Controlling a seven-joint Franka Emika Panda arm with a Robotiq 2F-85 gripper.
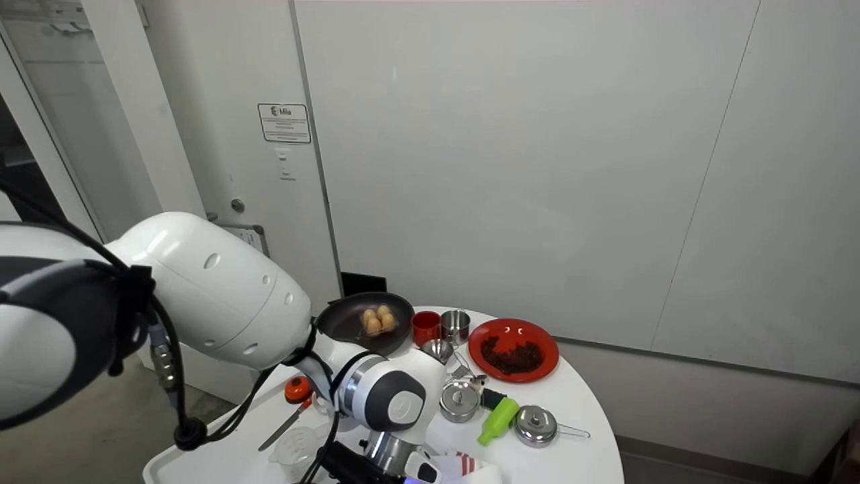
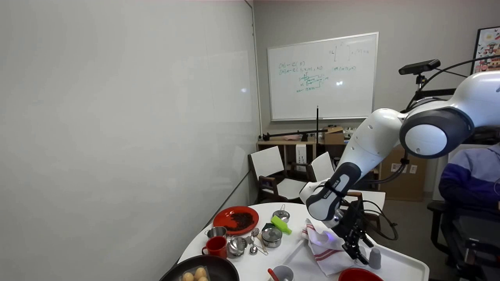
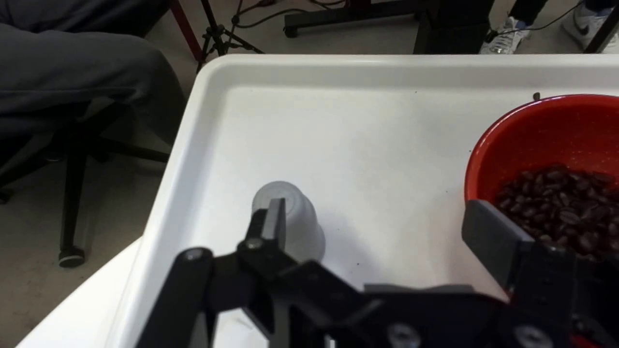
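My gripper stands open over the white tray, its two dark fingers wide apart in the wrist view. Beyond the left finger is an upright grey shaker, partly hidden by that finger. The right finger overlaps the near side of a red bowl of dark beans. Between the fingers only bare tray shows. In the second exterior view the gripper is low, close beside the grey shaker and behind the red bowl.
A striped towel lies by the arm. Farther along the table are a red plate, a green bottle, steel pots, a red mug and a black pan with eggs. The tray's far middle is clear.
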